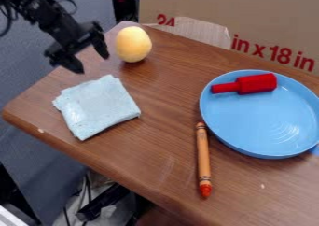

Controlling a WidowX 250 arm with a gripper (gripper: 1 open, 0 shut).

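My gripper [88, 57] hangs in the upper left over the table's left edge, above and left of a folded pale cloth [96, 105] and left of a yellow round object [133, 45]. Its fingers point down; whether they are open or shut is unclear. A red cylindrical item with a handle [253, 83] lies on a blue plate [259, 127] at the right. An orange crayon-like stick [203, 160] lies left of the plate.
A cardboard box [237, 15] stands behind the wooden table [137, 164]. The middle of the table between cloth and plate is mostly clear, as is the front right part.
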